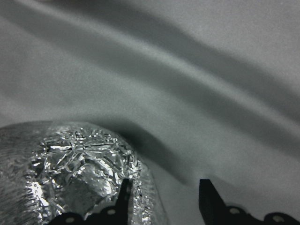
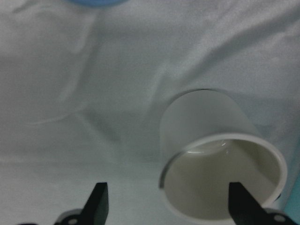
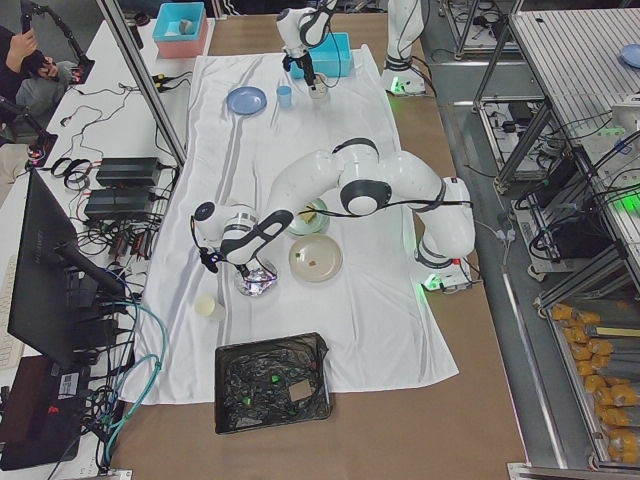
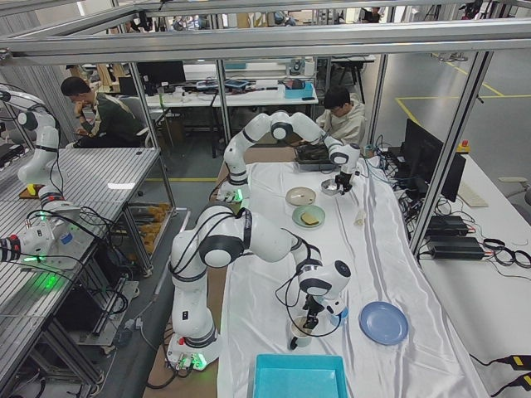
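Observation:
A foil-lined bowl (image 3: 257, 283) (image 1: 84, 168) lies beneath my left gripper (image 3: 240, 268); in the left wrist view one finger is over its rim, the other over cloth, fingers open. My right gripper (image 4: 304, 325) is open at a white cup (image 2: 206, 112). In the right wrist view the cup's mouth faces the camera, with one finger in front of the opening and the other over cloth to its left.
A beige plate (image 3: 315, 258), green plate (image 4: 309, 216), blue plate (image 4: 383, 323), blue cup (image 3: 284, 97) and pale cup (image 3: 208, 308) share the white cloth. A cyan bin (image 4: 299, 381) and black lined tray (image 3: 270, 385) stand at opposite ends.

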